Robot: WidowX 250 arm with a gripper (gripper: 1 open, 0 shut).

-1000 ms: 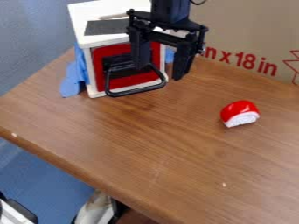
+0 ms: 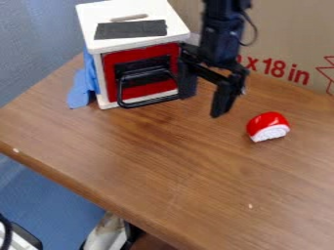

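The black gripper [image 2: 204,96] hangs above the table, right of a white toy oven [image 2: 123,29] with a red front and a black handled door [image 2: 141,73]. Its two fingers are spread apart, with nothing seen between them. A red and white round object [image 2: 268,126] lies on the table to the right, below and right of the gripper.
A blue cloth [image 2: 81,86] lies against the oven's left side. The wooden table [image 2: 156,171] is clear in the middle and front. A cardboard sheet [image 2: 294,44] stands at the back. The table's left edge drops to a blue floor.
The gripper has moved right and down, away from the front of the oven toward the red object, and has turned. The oven and red object are unchanged.
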